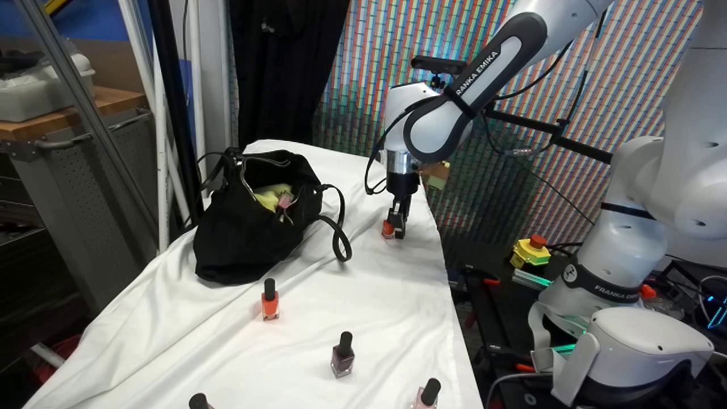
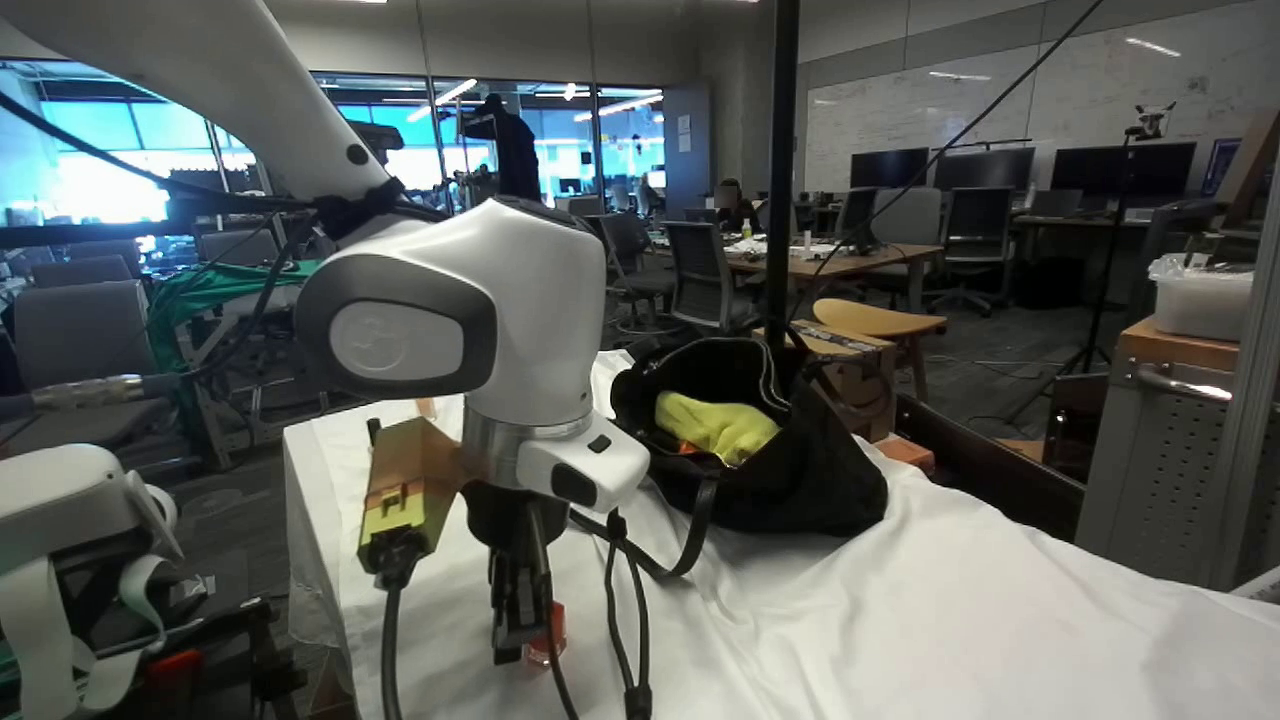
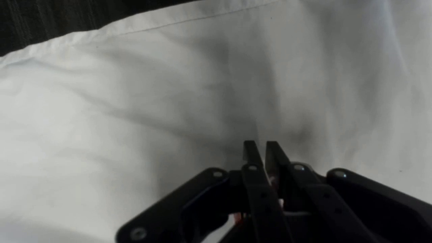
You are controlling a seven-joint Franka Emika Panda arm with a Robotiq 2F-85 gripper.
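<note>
At the far right part of the white-covered table, my gripper [image 1: 398, 234] points down beside a small red nail polish bottle [image 1: 388, 230]. From the other side, the red bottle [image 2: 552, 638] shows against the dark fingers, partly hidden by them and a cable. In the wrist view only a narrow gap separates the fingertips of my gripper; a bit of red shows behind the fingers. Whether they clasp the bottle cannot be told. A black fabric bag [image 1: 245, 232] sits open to the left, with yellow cloth [image 2: 716, 424] inside.
Nearer the front stand an orange bottle [image 1: 270, 305], a dark purple bottle [image 1: 342, 358], a pale pink bottle [image 1: 427, 395] and a black-capped bottle [image 1: 199, 401]. The bag's strap [image 1: 339, 238] loops onto the cloth near the gripper. Mid-table is clear.
</note>
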